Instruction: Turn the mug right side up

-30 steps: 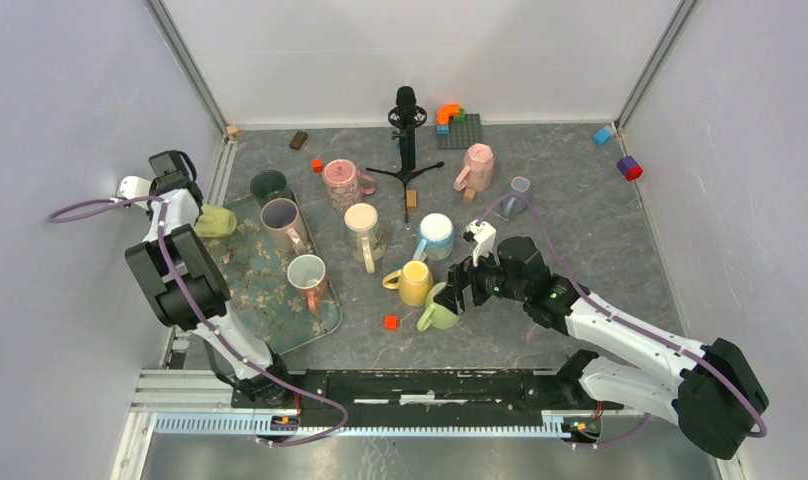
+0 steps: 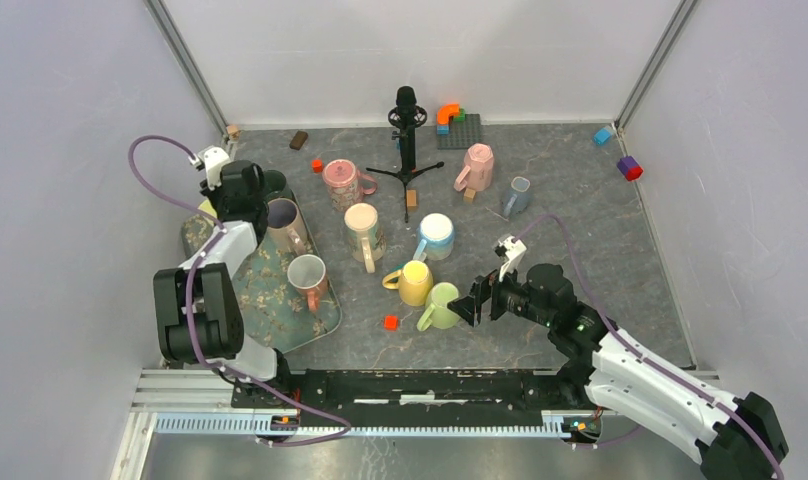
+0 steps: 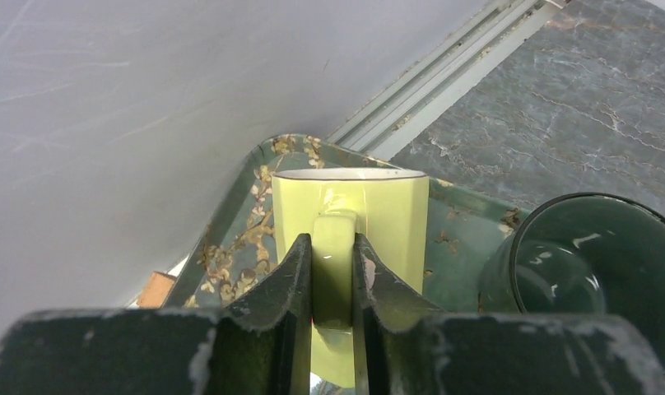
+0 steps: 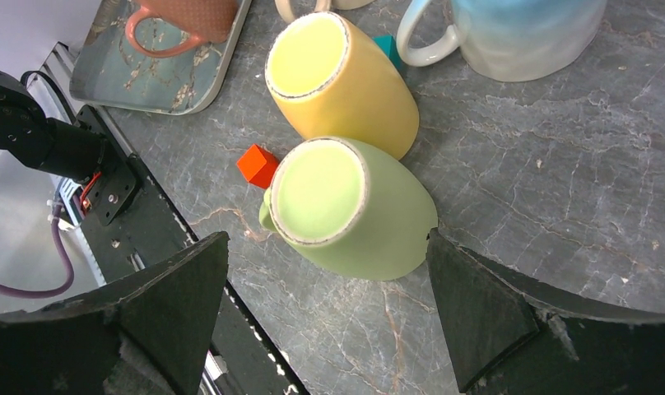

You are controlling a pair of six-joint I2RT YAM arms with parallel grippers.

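Observation:
At the tray's back-left corner, my left gripper is shut on the handle of a pale yellow mug [image 3: 379,214], which is held tilted with its rim tipped away from the left wrist camera; its base is hidden. A dark green mug [image 3: 576,271] sits to its right. My right gripper [image 2: 475,300] is open beside a light green mug [image 4: 337,210], whose base faces up, with a yellow mug [image 4: 354,99] behind it.
The tray [image 2: 280,335] also holds two mugs. More mugs, small blocks and a black stand [image 2: 407,150] occupy the middle and back. The floor at right is mostly clear, apart from my right arm.
My left arm has swung right, and the pale yellow mug, earlier lying on its side, is now tilted partway to upright in its gripper. My right arm has moved slightly right, away from the light green mug.

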